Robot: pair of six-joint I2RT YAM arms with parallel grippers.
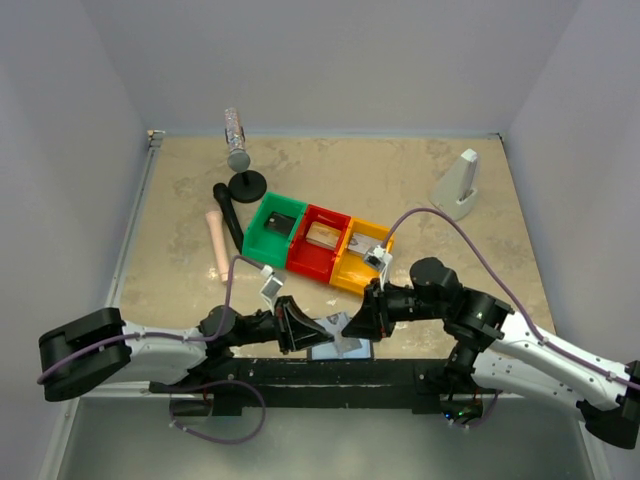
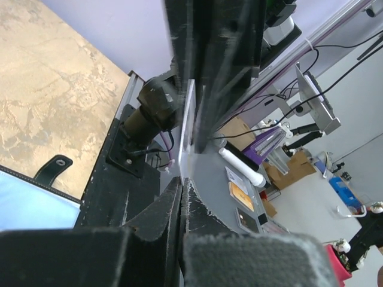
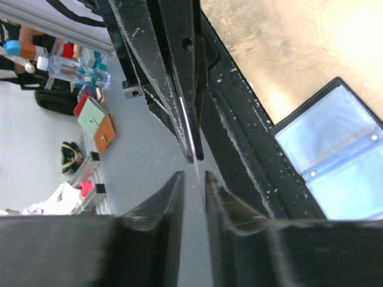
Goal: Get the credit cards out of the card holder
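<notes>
A thin pale card (image 1: 334,321) is held up between my two grippers above the card holder (image 1: 328,353). My left gripper is shut on one side of the card, which shows edge-on as a white strip (image 2: 187,119) rising from its tips. At the card's other side my right gripper stands a little open, a narrow gap between its fingers and the card's edge running through that gap. Flat on the table lies the holder, with clear light-blue pockets, a black border and, in the left wrist view, a snap strap (image 2: 54,168).
Behind the grippers stand a green box (image 1: 262,250), a red box (image 1: 310,265) and a yellow box (image 1: 352,278) with items inside. A microphone (image 1: 228,212) and a white stand (image 1: 456,185) are farther off. The dark front rail (image 1: 320,382) runs close to the holder.
</notes>
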